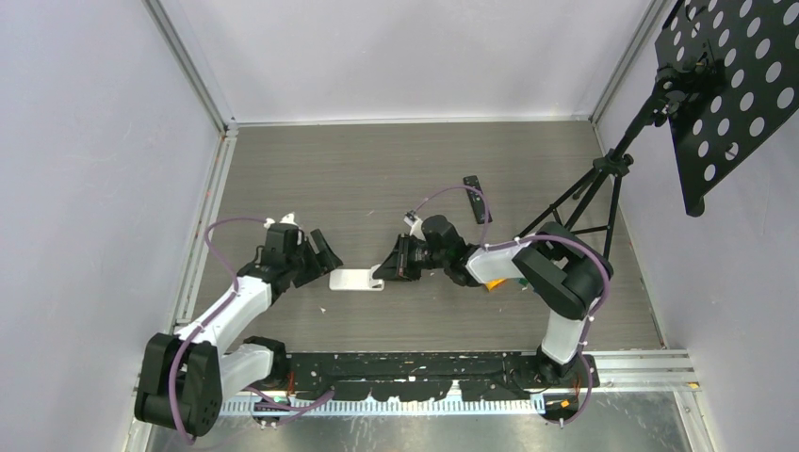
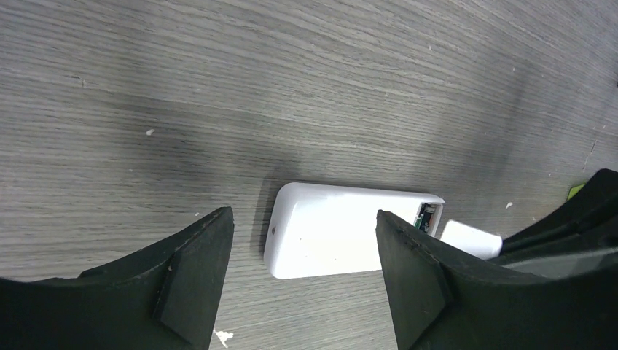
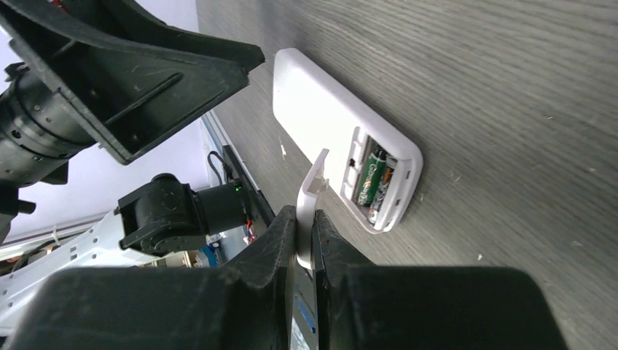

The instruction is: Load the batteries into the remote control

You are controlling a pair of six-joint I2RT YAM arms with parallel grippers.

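A white case (image 2: pixel 331 230) lies on the grey table, its end compartment uncovered, with batteries (image 3: pixel 373 175) inside, one green. My right gripper is shut on a slim white cover (image 3: pixel 310 197), held just off that end of the case. My left gripper is part open above the case's other end, nothing seen between its fingers. A black remote control (image 1: pixel 476 198) lies toward the back right of the table in the top view.
A black tripod (image 1: pixel 608 169) with a perforated panel stands at the right. The back and middle of the table are mostly clear. Small yellow and green things (image 1: pixel 492 285) are partly hidden under the right arm.
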